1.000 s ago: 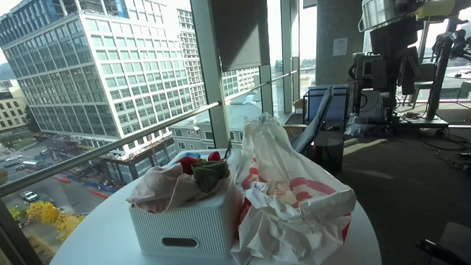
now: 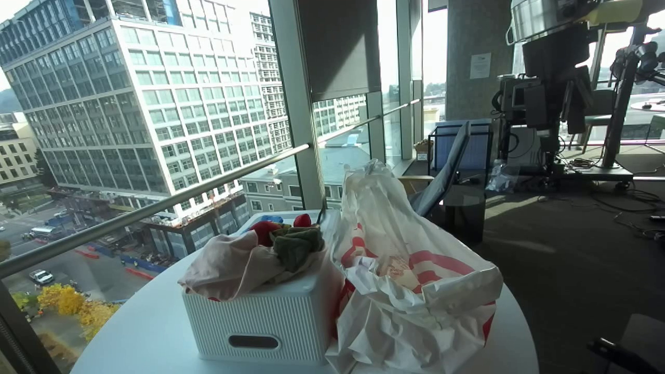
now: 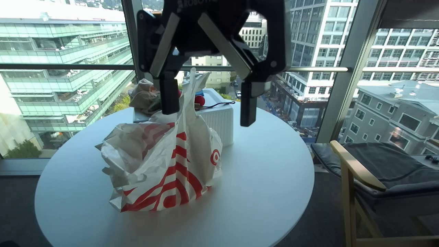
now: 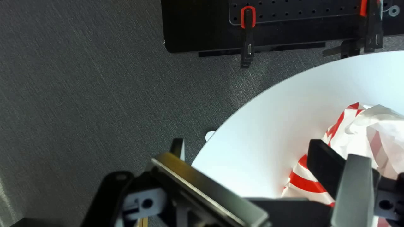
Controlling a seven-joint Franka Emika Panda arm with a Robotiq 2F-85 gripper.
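A white plastic bag (image 3: 164, 164) with red target prints lies crumpled on the round white table (image 3: 263, 181), its mouth spread to one side. Right beside it stands a white ribbed box (image 2: 262, 327). On the box's top rest a pale pink cloth (image 2: 224, 265), a green cloth (image 2: 297, 248) and some red items (image 2: 266, 232). In exterior view 2 my gripper (image 3: 209, 113) appears in front of the bag and box, fingers wide apart, nothing between them. The wrist view has the gripper open, one finger overlapping the bag (image 4: 308, 183).
A wooden-armed chair (image 3: 382, 177) is at the table's right in exterior view 2. Tall windows line the far side. The wrist view shows a black base (image 4: 204, 26) near the table's edge. Bare tabletop lies right of the bag in exterior view 2.
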